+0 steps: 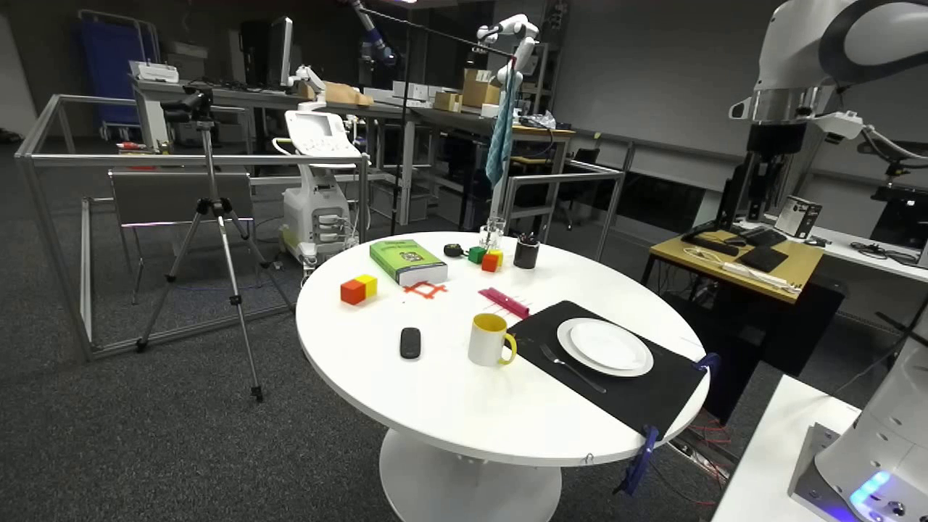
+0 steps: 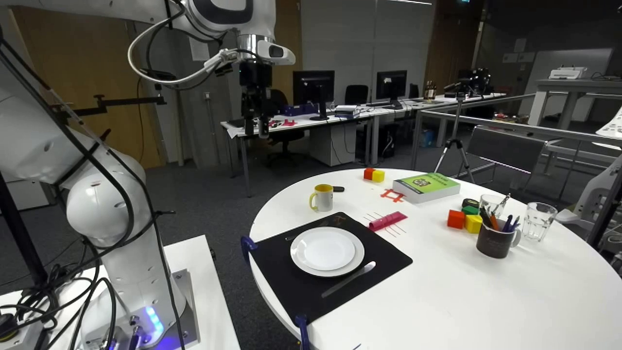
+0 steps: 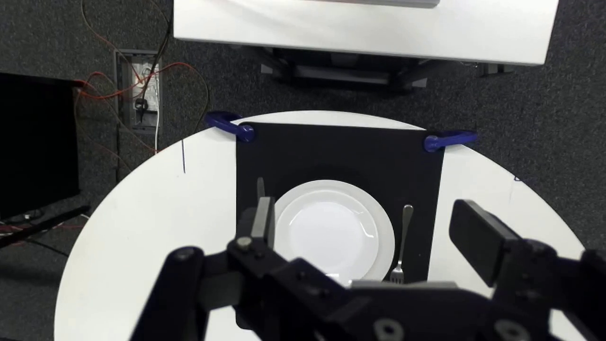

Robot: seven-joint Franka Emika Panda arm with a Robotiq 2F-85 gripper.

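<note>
Well above the round table's near side hangs my gripper (image 2: 256, 131), its fingers apart and nothing between them. In the wrist view the open fingers (image 3: 478, 241) spread over the table, with the stacked white plates (image 3: 326, 233) and the fork (image 3: 404, 244) showing below. These lie on a black placemat (image 2: 280, 271), along with a knife (image 2: 348, 279). Beside the mat stands a white mug with a yellow inside (image 1: 488, 340), upright. A red-pink roll (image 2: 387, 221) rests a little beyond the mat.
Red and yellow cubes (image 1: 353, 291), a green book (image 1: 407, 262), a dark mouse (image 1: 409, 343), a pen-filled mug (image 2: 494, 240) and glasses (image 2: 538, 221) stand farther off. Blue clamps (image 3: 229, 125) grip the mat at the table edge. Much white tabletop is bare.
</note>
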